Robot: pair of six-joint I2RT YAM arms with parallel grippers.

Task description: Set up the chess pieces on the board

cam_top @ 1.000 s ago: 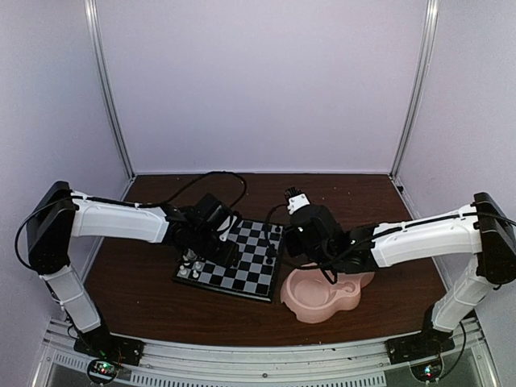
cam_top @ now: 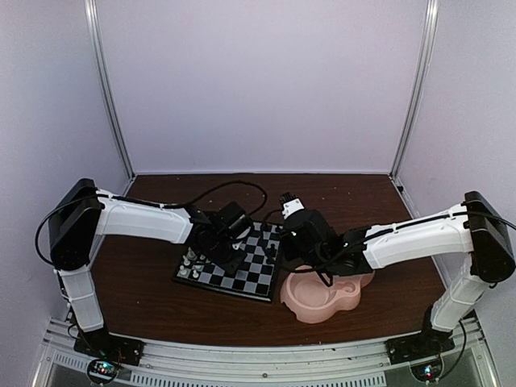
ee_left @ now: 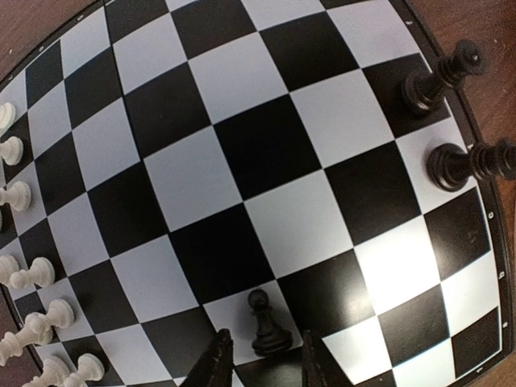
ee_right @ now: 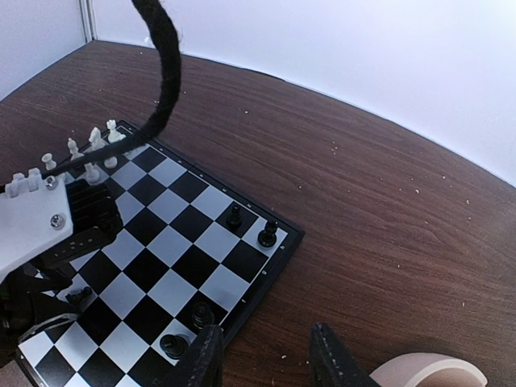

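On the chessboard (cam_top: 242,282), one dark pawn (ee_left: 268,324) seems to lie on its side on a light square. Just past it, my left gripper is open, a finger on either side and nothing held. Two taller dark pieces (ee_left: 439,76) stand by the board's edge in the left wrist view; the right wrist view has a dark pawn (ee_right: 234,215) and a dark piece (ee_right: 268,234), plus two more dark pieces (ee_right: 201,314) nearer. White pieces (ee_left: 32,274) gather along the opposite side. My right gripper is open and empty beside the board.
A pink divided bowl (cam_top: 322,300) sits right of the board, partly under the right arm; its uncovered part looks empty. The left arm's cable loops over the board. Bare brown table (ee_right: 387,242) lies beyond the board's dark-piece side.
My left arm has moved to the right over the board. The right arm shifted slightly left.
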